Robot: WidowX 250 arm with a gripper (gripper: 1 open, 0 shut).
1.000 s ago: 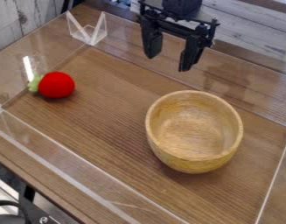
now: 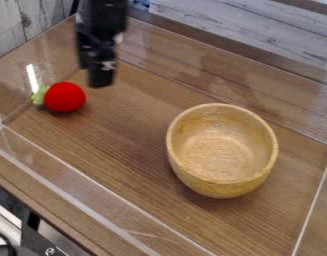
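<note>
My dark gripper (image 2: 96, 62) hangs at the upper left of the camera view, blurred, its two fingers spread open, above and slightly behind a red round object (image 2: 66, 98) with a green tip, which lies on the wooden table at the left. A light wooden bowl (image 2: 222, 170) sits at the right, empty.
The wooden tabletop (image 2: 139, 200) is otherwise clear across the middle, front and back right. Its left edge runs along the side of the view, with dark items below at the lower left.
My gripper has swung from the upper middle of the view to the upper left, toward the red object. The red object and the bowl have not moved.
</note>
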